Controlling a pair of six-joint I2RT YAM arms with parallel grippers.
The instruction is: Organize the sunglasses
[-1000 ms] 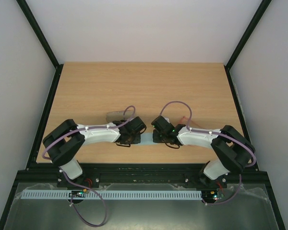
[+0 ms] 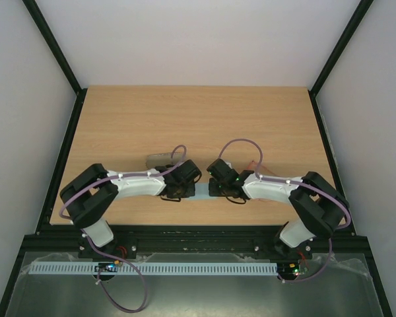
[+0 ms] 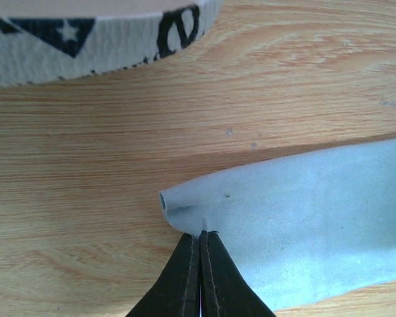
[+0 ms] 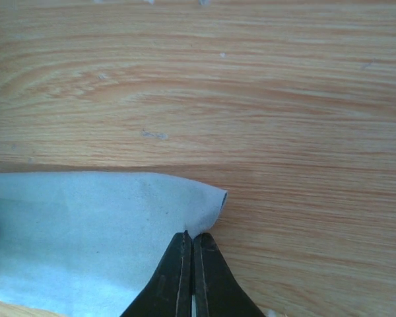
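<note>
A folded light blue cloth [image 2: 201,191] lies on the table between the two grippers. In the left wrist view, my left gripper is shut on the left edge of the cloth [image 3: 297,218], which is pinched and puckered at the fingertips. The right wrist view shows my right gripper likewise shut on the cloth's right edge, with a fold of the cloth [image 4: 86,224] bunched at its tips. I see no sunglasses lying free in any view.
A patterned white case [image 3: 99,49] sits behind the left gripper; from above it is a greyish case [image 2: 157,160] partly under the arm. An orange-pink item [image 2: 259,168] lies partly behind the right arm. The back of the wooden table [image 2: 198,119] is clear.
The once straight edges are now pinched. From above, the arms have barely moved.
</note>
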